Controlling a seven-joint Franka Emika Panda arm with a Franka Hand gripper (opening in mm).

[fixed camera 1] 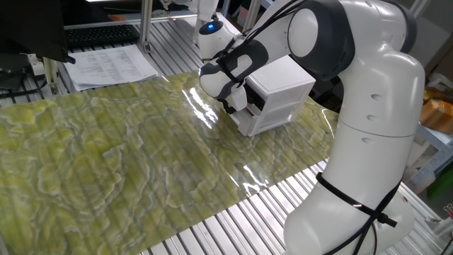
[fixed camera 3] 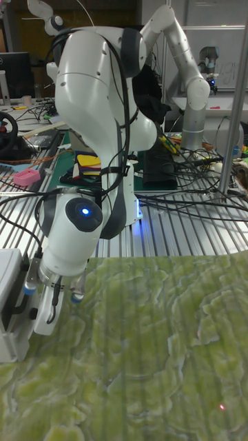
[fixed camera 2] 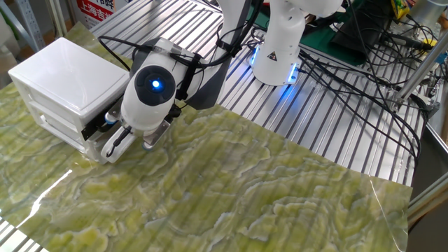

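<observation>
A small white drawer cabinet stands on the green marbled sheet. My gripper points down at the cabinet's front, close against it, with the hand tilted. In exterior view 2 the cabinet is at the left, and its lower front juts out a little beneath the hand. Only part of the cabinet shows in exterior view 3, to the left of the gripper. The hand hides much of the drawer front, and how far the gripper's fingers stand apart is unclear. Whether the fingers touch a drawer cannot be told.
The green sheet is bare around the cabinet. Papers and a keyboard lie beyond it. Loose black cables run over the slatted metal table beside the robot's base.
</observation>
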